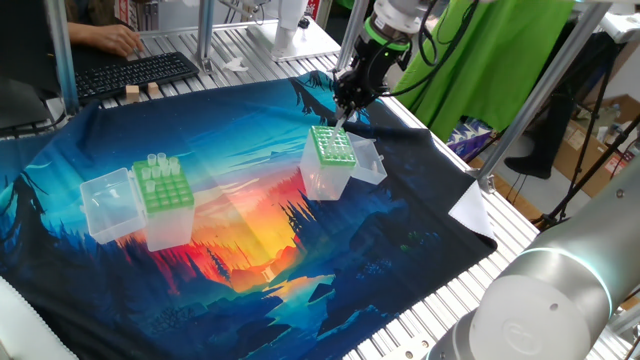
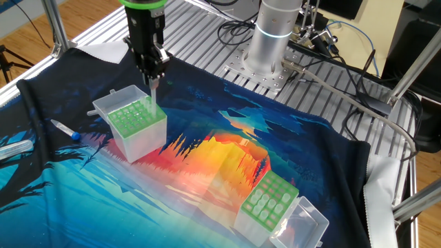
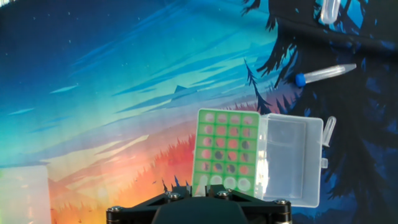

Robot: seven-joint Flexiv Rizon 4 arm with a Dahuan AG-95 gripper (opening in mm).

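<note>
A clear tube stands at the edge of a green-topped rack box, its lower end at the rack's holes. My gripper is above it, its fingers closed around the tube's upper end. From the other side, the gripper and the same rack show at the back right. In the wrist view, the gripper covers the rack's near edge; pale round shapes fill the row of the green grid there. How deep the tube sits is unclear.
A second green rack holds several clear tubes; its open lid lies beside it. The first box's clear lid is open. A blue-capped tube and a small clear tube lie on the cloth. Between the racks the cloth is clear.
</note>
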